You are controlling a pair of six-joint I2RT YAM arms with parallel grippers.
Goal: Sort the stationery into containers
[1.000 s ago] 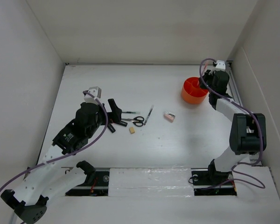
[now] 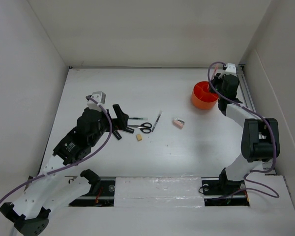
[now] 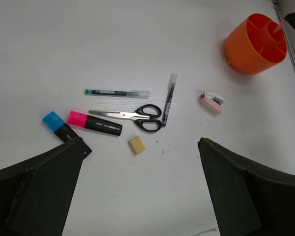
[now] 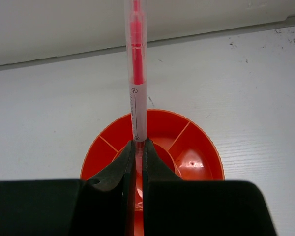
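In the right wrist view, a pink pen [image 4: 138,110] stands nearly upright between the fingers of my right gripper, which close on it from both sides. Its lower end reaches into the central cup of the orange pen holder [image 4: 99,154]; whether it touches the bottom is hidden. My left gripper is wide open and empty above the loose stationery. Below it lie a blue highlighter [image 3: 53,120], a pink highlighter [image 3: 94,123], scissors [image 3: 129,115], a green pen [image 3: 113,92], a black pen [image 3: 169,101], an eraser [image 3: 136,145] and a pink sharpener [image 3: 212,102].
The holder's outer compartments look empty where visible. It stands near the back right of the white table [image 2: 132,88], close to the right wall [image 2: 278,88]. Clear table separates the sharpener from the holder, and the back left is bare.
My left gripper has shifted slightly left and down in the top view. The right gripper has edged a little left at the holder with the pen. The loose items lie as before.
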